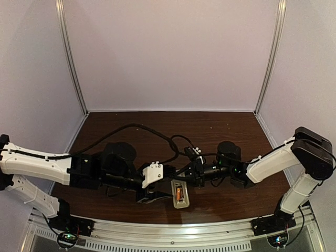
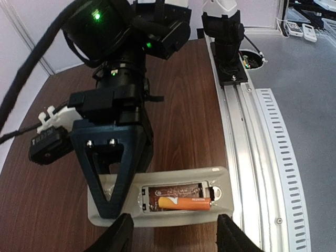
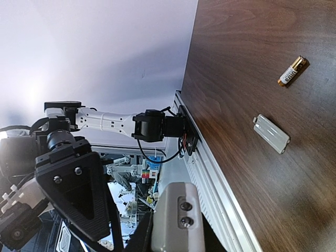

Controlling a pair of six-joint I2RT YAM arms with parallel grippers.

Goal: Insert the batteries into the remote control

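Observation:
The remote [image 1: 180,202] is held near the table's front edge by my right gripper, shut on its end. Its open battery compartment, in the left wrist view, holds an orange battery [image 2: 186,203] along one side, with bare space beside it. My left gripper stands open just beside the remote, nothing between its fingers. In the right wrist view a second battery [image 3: 291,72] and the battery cover [image 3: 271,134] lie apart on the table; the remote's grey end [image 3: 176,220] fills the bottom centre.
The wooden table [image 1: 131,126] is clear at the back. A metal rail [image 1: 168,226] runs along the front edge. Both arms reach in low from the sides over the front middle, close together.

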